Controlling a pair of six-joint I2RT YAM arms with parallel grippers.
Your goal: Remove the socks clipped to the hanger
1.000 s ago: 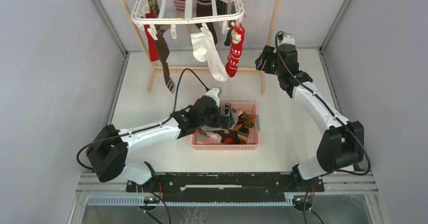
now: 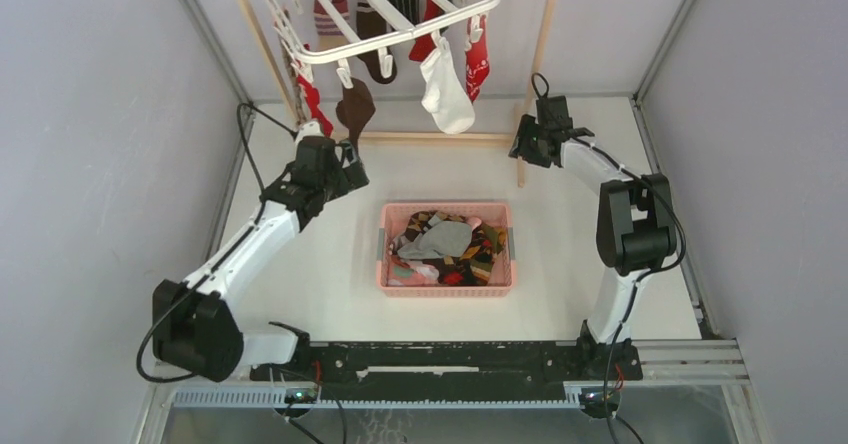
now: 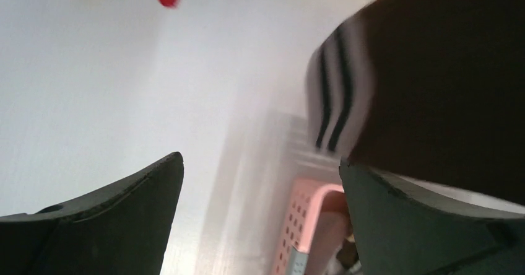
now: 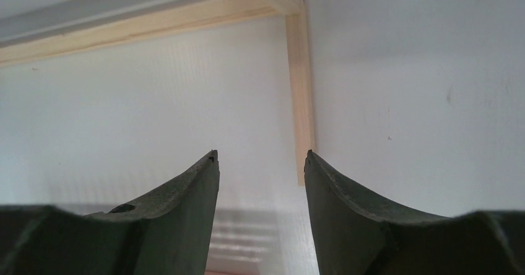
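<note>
Socks hang clipped on a white hanger (image 2: pixel 380 36) at the top: a white sock (image 2: pixel 447 89), a dark brown sock (image 2: pixel 355 109), red and striped ones. My open left gripper (image 2: pixel 345 164) is just below the brown sock, whose striped, blurred cloth (image 3: pixel 421 83) fills the upper right of the left wrist view, with nothing clearly held. My right gripper (image 2: pixel 522 136) stands part open at the right of the hanger, empty between its fingers in the right wrist view.
A pink basket (image 2: pixel 445 292) of socks sits mid-table. A wooden frame (image 2: pixel 440 139) runs along the back. The table is clear either side of the basket.
My left gripper has moved up and left from over the basket to the brown sock. The hanging socks have swung, and the right arm has shifted slightly.
</note>
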